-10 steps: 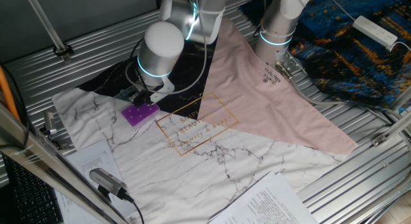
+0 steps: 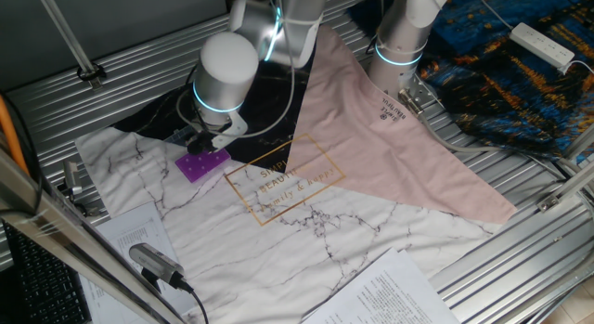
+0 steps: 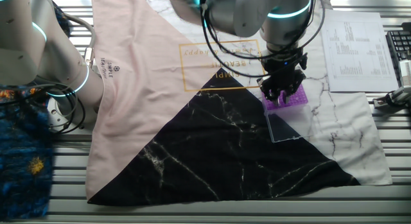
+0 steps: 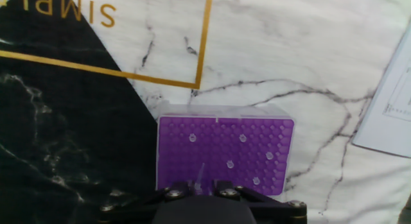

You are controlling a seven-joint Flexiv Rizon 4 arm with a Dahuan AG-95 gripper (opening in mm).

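Observation:
A purple tube rack (image 4: pixel 257 137) with rows of small holes lies on the marble-print cloth, several clear tubes (image 4: pixel 243 138) standing in it. My gripper is over its near edge in the wrist view, fingertips close together with a narrow gap. A thin clear pointed piece (image 4: pixel 201 172) shows at that gap; whether it is gripped cannot be made out. In exterior view 2 the dark gripper (image 3: pixel 282 89) covers part of the rack (image 3: pixel 294 99). A transparent lid (image 3: pixel 282 129) extends from the rack over the black part of the cloth.
Printed sheets (image 2: pixel 385 291) lie at the front, with more paper (image 3: pixel 356 51) beside a keyboard (image 3: pixel 399 44). The base of my arm (image 2: pixel 401 50) stands near the cloth's pink part. A small metal device (image 2: pixel 156 264) sits at the front left. The cloth's middle is clear.
In exterior view 1 my arm has shifted slightly left over the rack during the last second. The rack and cloth look unmoved.

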